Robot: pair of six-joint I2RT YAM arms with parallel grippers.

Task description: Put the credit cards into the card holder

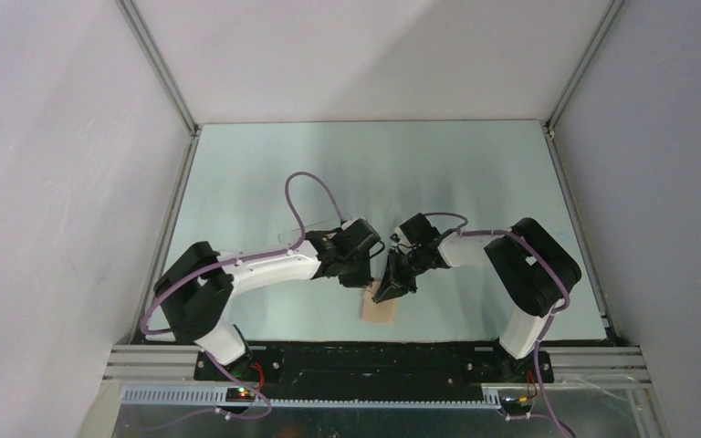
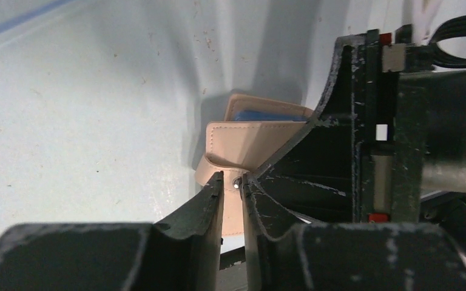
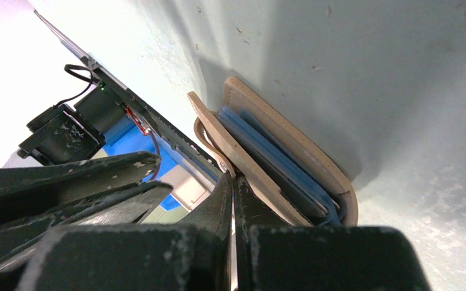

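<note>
The tan card holder lies at the table's front middle, with blue cards in its pocket, also seen from above in the right wrist view. My left gripper hangs beside the holder's strap and snap, fingers slightly apart with nothing visibly held; in the right wrist view it is at the left, beside the holder. My right gripper is shut at the holder's strap, whose thin edge appears pinched at its fingertips. In the top view both grippers meet at the holder and hide part of it.
A clear tray lies behind my left arm, mostly hidden. The back and right of the white table are clear. The table's front edge is just below the holder.
</note>
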